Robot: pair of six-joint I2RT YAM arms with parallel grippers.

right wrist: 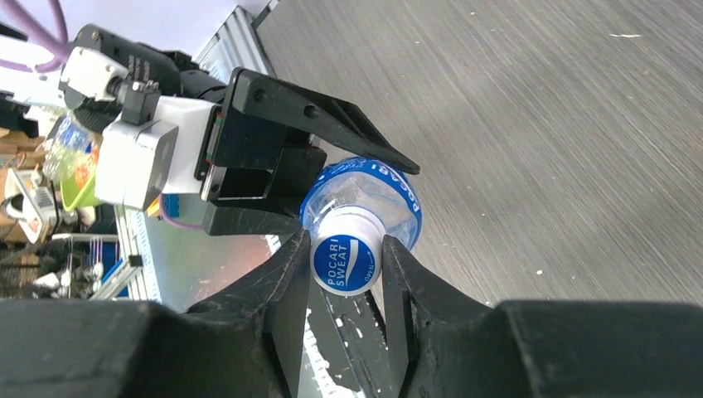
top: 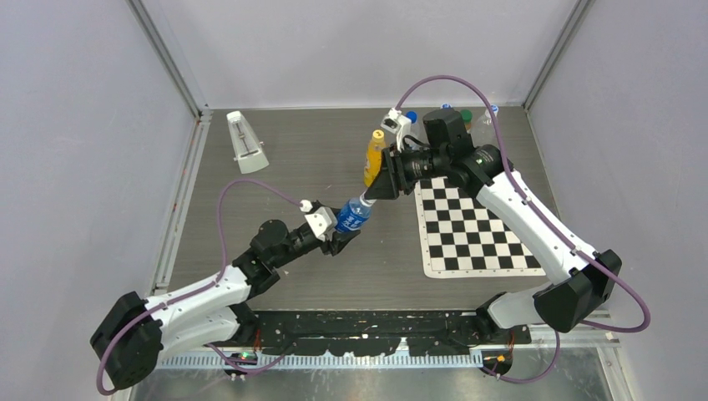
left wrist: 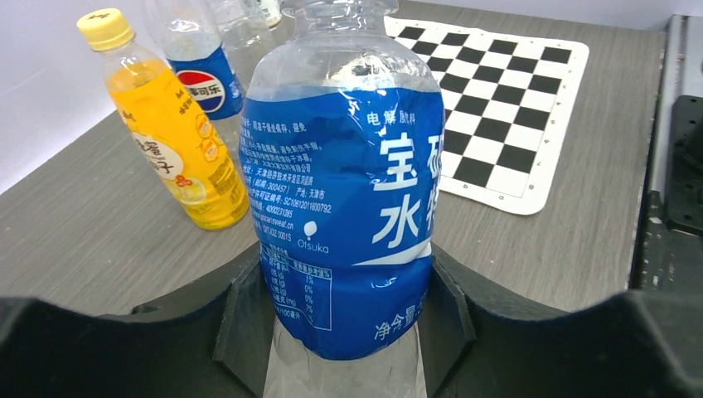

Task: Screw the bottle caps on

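A blue-labelled water bottle point(top: 352, 215) is held off the table at mid-scene by my left gripper point(top: 342, 232), shut around its body; in the left wrist view the label point(left wrist: 340, 207) fills the middle. My right gripper is shut on the bottle's white cap with blue top point(right wrist: 346, 264), at the bottle's mouth end. The bottle is tilted, its neck toward the right arm. Whether the threads are engaged cannot be told.
A yellow juice bottle point(top: 374, 159) and several other bottles stand at the back right, partly behind the right arm. A checkerboard point(top: 467, 242) lies on the right; a white object point(top: 249, 146) lies back left. The front middle table is clear.
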